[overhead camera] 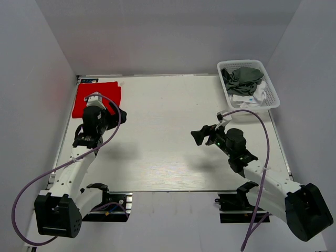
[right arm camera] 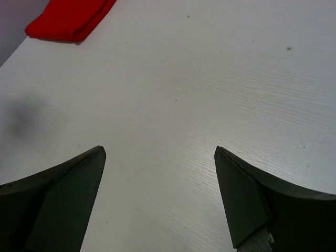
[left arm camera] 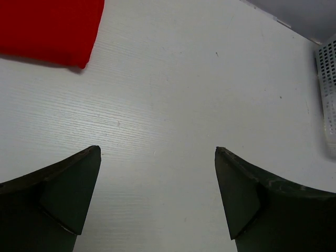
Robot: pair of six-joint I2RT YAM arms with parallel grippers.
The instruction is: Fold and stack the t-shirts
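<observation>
A folded red t-shirt (overhead camera: 94,92) lies flat at the table's back left corner; it shows also in both wrist views. My left gripper (overhead camera: 118,115) hangs over the left of the table, just in front of the red shirt, open and empty. My right gripper (overhead camera: 203,134) is over the right middle, open with bare table below its fingers. A dark green crumpled garment (overhead camera: 244,79) and white cloth (overhead camera: 260,92) are in the basket at the back right.
The white perforated basket (overhead camera: 223,65) sits at the table's back right corner. The middle of the table (overhead camera: 157,147) is clear. Grey walls close in the back and both sides.
</observation>
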